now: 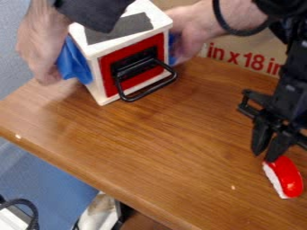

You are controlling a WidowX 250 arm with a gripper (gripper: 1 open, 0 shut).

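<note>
A red-and-white object (283, 177) lies on the wooden table (132, 153) at the right. The black gripper (267, 149) is just above its upper end; whether its fingers hold anything cannot be told. A white box (143, 44) with a red front and a black wire handle is at the upper left, with a person's hands (214, 23) around it and a blue cloth or glove beside it.
Cardboard with red printing (235, 57) stands at the back right. The table's middle and front are clear. Its left edge borders a blue-grey area, with a black cable (27, 211) at the lower left.
</note>
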